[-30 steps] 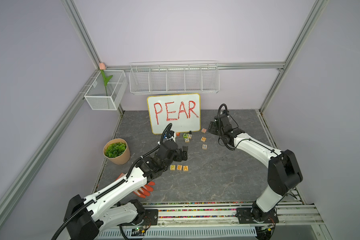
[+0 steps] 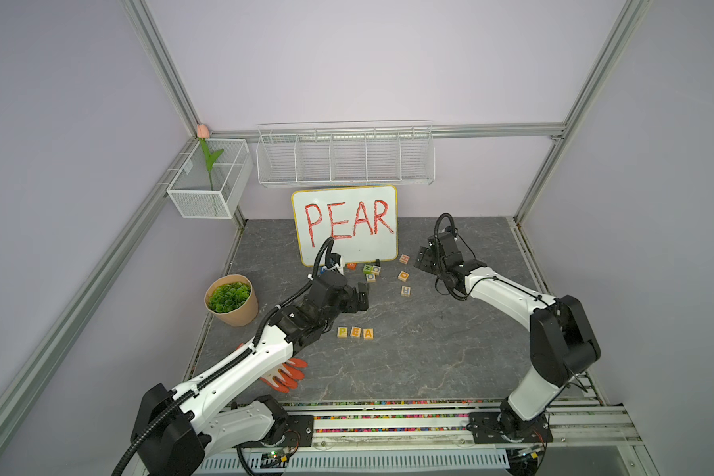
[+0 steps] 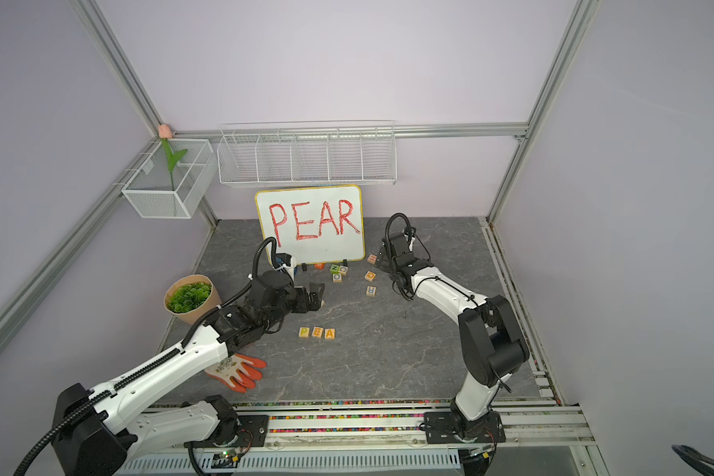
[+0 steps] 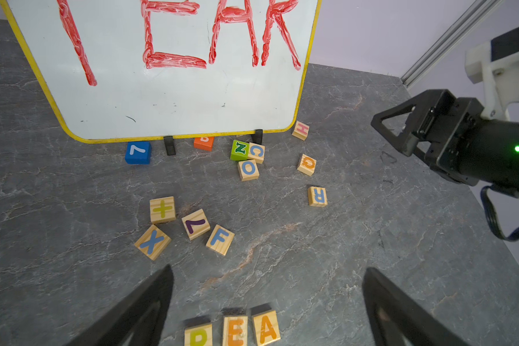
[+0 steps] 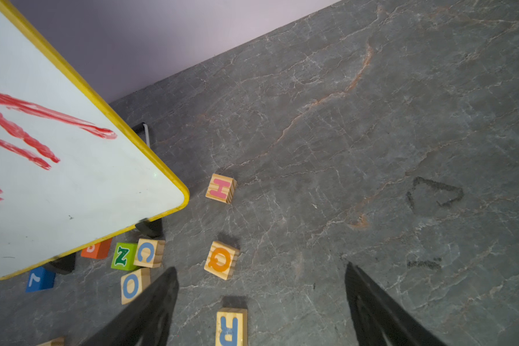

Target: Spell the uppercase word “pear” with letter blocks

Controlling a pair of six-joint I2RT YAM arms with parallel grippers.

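Blocks P (image 4: 198,334), E (image 4: 234,330) and A (image 4: 266,326) stand in a row at the front middle of the table (image 4: 386,230). An R block (image 5: 231,323) lies apart, behind and right of them, rotated. My left gripper (image 2: 355,296) hangs above the table behind the row, open with nothing between its fingers. My right gripper (image 2: 423,258) hovers at the back right, near the H block (image 5: 221,188) and Q block (image 5: 221,259); its fingers are widely apart and empty.
A whiteboard (image 2: 345,250) reading PEAR leans at the back, several other blocks before it. A plant pot (image 2: 238,311) and a glove (image 3: 238,371) are at left. Wire baskets hang on the walls. The front right is clear.
My left gripper has moved slightly back and left, away from the P-E-A row. My right gripper has shifted slightly. The blocks seem unmoved.
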